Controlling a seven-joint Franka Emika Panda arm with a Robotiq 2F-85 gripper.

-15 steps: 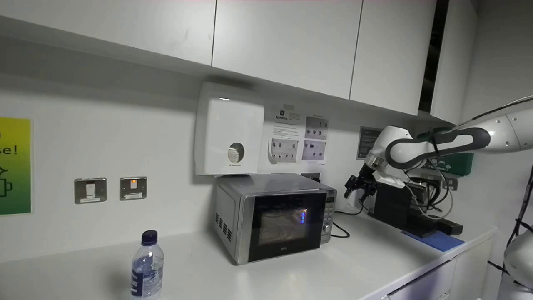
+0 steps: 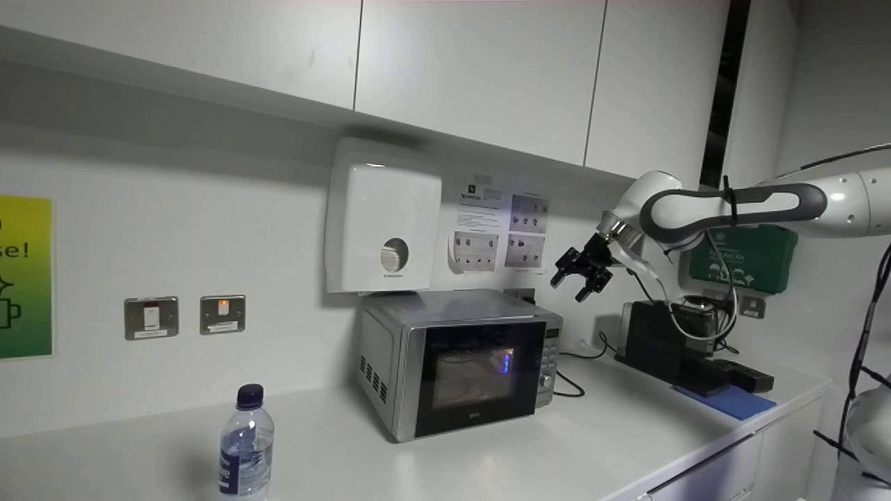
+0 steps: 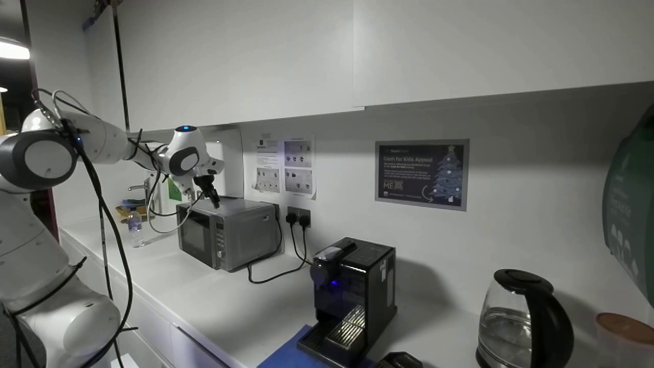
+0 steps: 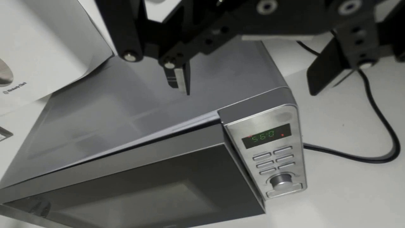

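The silver microwave [image 2: 468,367] stands on the counter with its dark door slightly ajar. Its control panel, with a lit display [image 4: 266,136], several buttons and a round knob [image 4: 281,181], faces the wrist camera. My gripper [image 2: 570,287] is in the air, above and to the right of the microwave in exterior view 1. In the wrist view its two fingers, one over the microwave's top [image 4: 152,98] and the other fingertip [image 4: 327,72] off to the right, are spread wide. Nothing is between them, and neither appears to touch the microwave.
A water bottle [image 2: 247,447] stands left on the counter. To the right are the coffee machine [image 3: 355,294] on a blue mat [image 3: 282,352] and a glass kettle [image 3: 521,319]. Black cables [image 3: 276,277] run behind the microwave. Cupboards [image 2: 476,75] hang overhead.
My gripper has risen and moved left, from beside the microwave's right end to above it. The microwave and bottle have not moved.
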